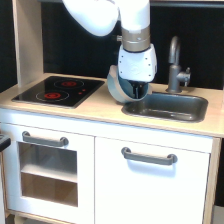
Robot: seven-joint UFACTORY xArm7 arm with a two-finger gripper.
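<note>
A grey-blue pot or bowl is tipped up on its side in the camera view, just left of the sink. Above it hangs the white arm, pointing down, and my gripper has its dark fingers at the pot's right side. The gripper seems shut on the pot, since the pot stays steeply tilted against the fingers. Most of the fingers and the exact contact are hidden. Whether the pot's lower edge touches the counter cannot be made out.
At the left of the counter lies a black stove top with red burner rings. A dark faucet rises behind the sink. Below are a white oven door with a clear window and a white cabinet door, each with a grey handle.
</note>
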